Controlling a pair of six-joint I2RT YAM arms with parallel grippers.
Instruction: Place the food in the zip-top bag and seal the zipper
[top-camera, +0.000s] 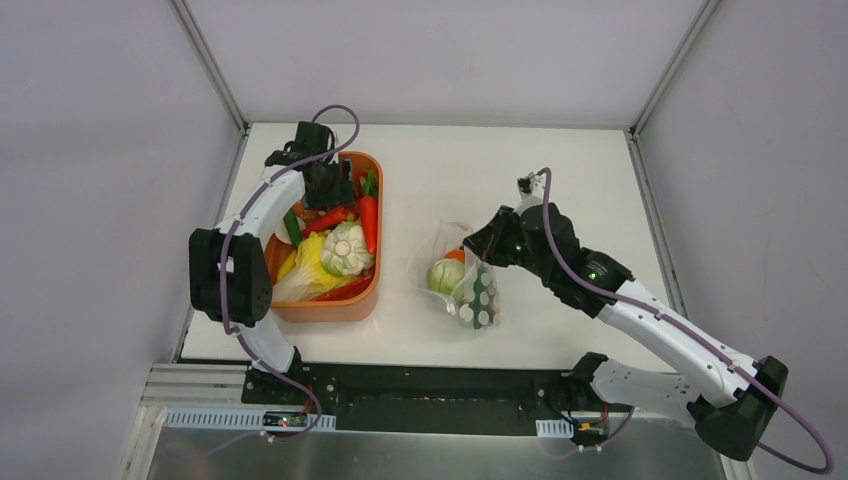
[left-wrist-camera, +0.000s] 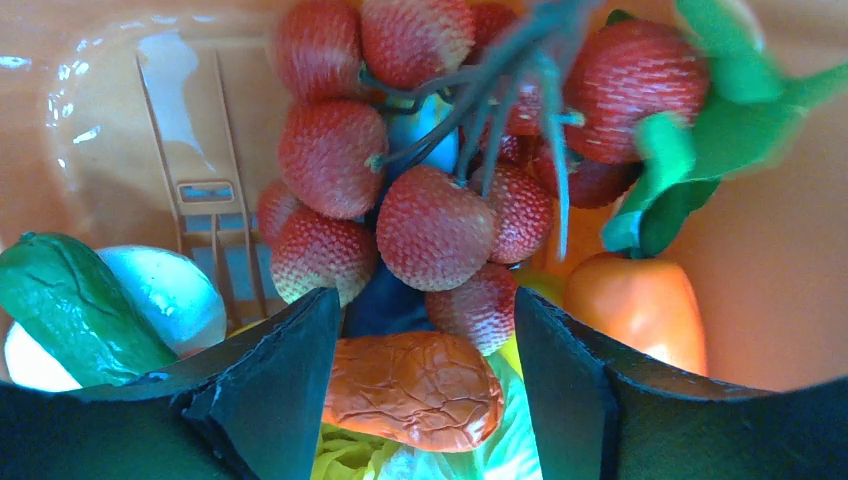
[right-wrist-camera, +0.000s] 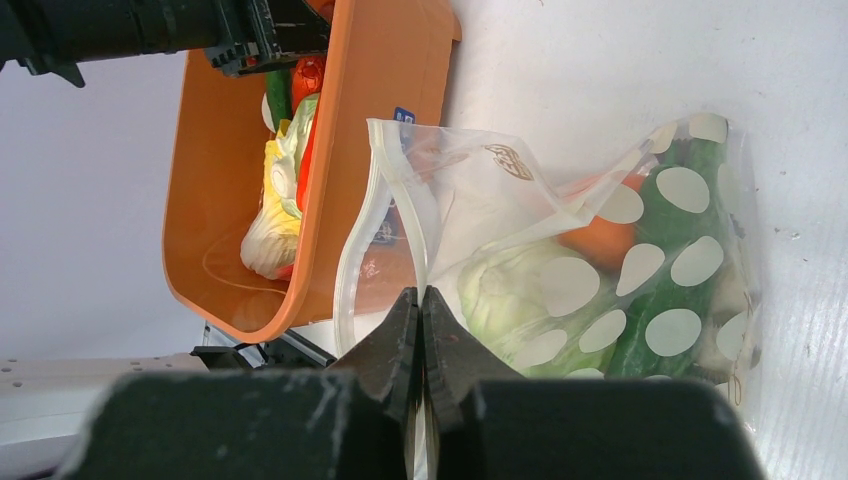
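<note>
My left gripper hangs open inside the back of the orange bin (top-camera: 325, 310), over a bunch of lychees (left-wrist-camera: 433, 228) and a wrinkled brown-orange vegetable (left-wrist-camera: 410, 390); no item is clearly held. My right gripper is shut on the zipper edge of the clear zip top bag (right-wrist-camera: 500, 165). The bag lies right of the bin with a pale cabbage (top-camera: 444, 274), an orange item (right-wrist-camera: 598, 240) and green vegetables behind white dots inside it.
The bin also holds red peppers (top-camera: 368, 220), a cauliflower (top-camera: 345, 248), a yellow napa cabbage (top-camera: 312, 275) and a cucumber (left-wrist-camera: 80, 310). The white table (top-camera: 560, 160) is clear behind and right of the bag.
</note>
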